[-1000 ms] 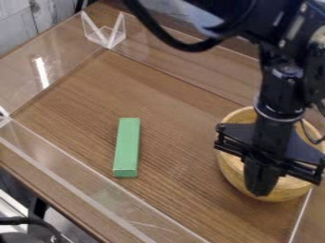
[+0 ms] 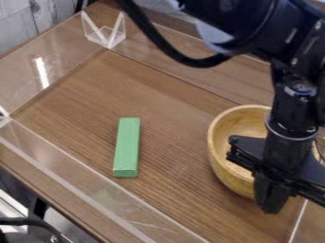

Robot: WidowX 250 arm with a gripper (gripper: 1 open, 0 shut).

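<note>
A yellow round bowl (image 2: 233, 126) sits on the wooden table at the right, partly hidden behind my black gripper (image 2: 272, 190). The gripper hangs low over the bowl's right front, its fingertips pointing down near the front rim. Whether they hold anything, and how far apart they are, I cannot make out. A green rectangular block (image 2: 127, 147) lies by itself left of the bowl.
A small clear plastic piece (image 2: 105, 32) stands at the back left. Clear strips run along the left edge of the table (image 2: 152, 85). The middle and back left of the wood are otherwise free.
My gripper has moved down and to the right in the view, uncovering more of the bowl's left side. The green block has stayed put.
</note>
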